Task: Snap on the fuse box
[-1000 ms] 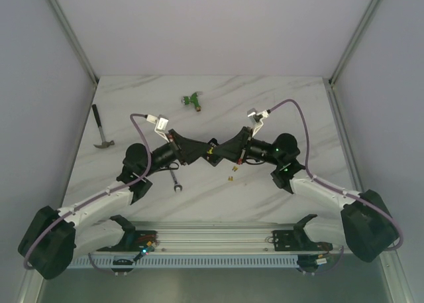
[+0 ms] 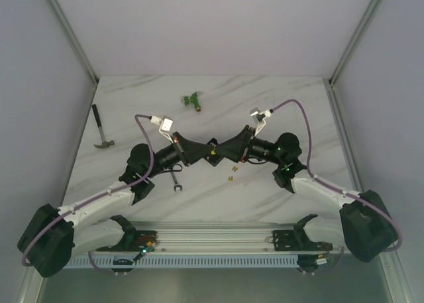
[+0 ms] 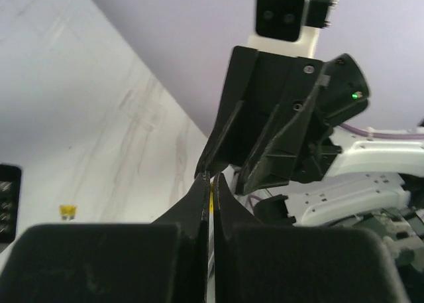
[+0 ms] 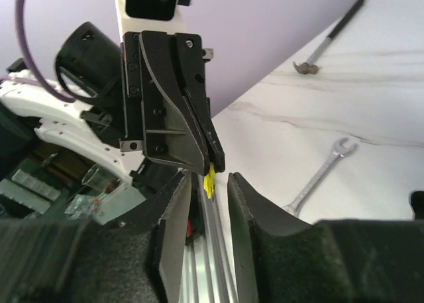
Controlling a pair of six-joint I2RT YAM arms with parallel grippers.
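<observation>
My left gripper (image 2: 203, 153) and my right gripper (image 2: 222, 150) meet tip to tip at the middle of the table. A small yellow piece (image 4: 209, 182) shows at the left gripper's tips, which are shut. In the right wrist view, my right gripper's fingers (image 4: 246, 243) stand part open below that piece. A black boxy object (image 3: 8, 200), possibly the fuse box, lies under the grippers, partly hidden by them.
A hammer (image 2: 103, 144) lies at the far left, a wrench (image 2: 177, 185) below the left arm, and a green tool (image 2: 192, 101) at the back. Small yellow pieces (image 3: 67, 211) lie near the middle. The back of the table is clear except for the green tool.
Both arms have shifted very slightly at the middle; the other objects on the table have not moved.
</observation>
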